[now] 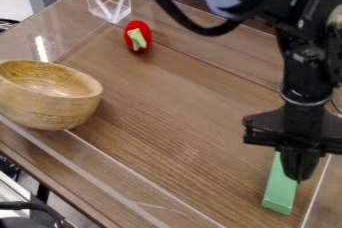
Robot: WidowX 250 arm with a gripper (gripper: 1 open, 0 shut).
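My gripper (297, 157) is at the right of the view, low over the upper end of a green rectangular block (279, 192) lying flat on the wooden table (160, 152). The gripper looks shut, with nothing visible between its fingers; whether it touches the block cannot be told, as the gripper hides that end.
A wooden bowl (47, 97) sits at the left. A red object (138, 34) with a light green top and a clear plastic item (110, 0) are at the back left. The middle of the table is clear.
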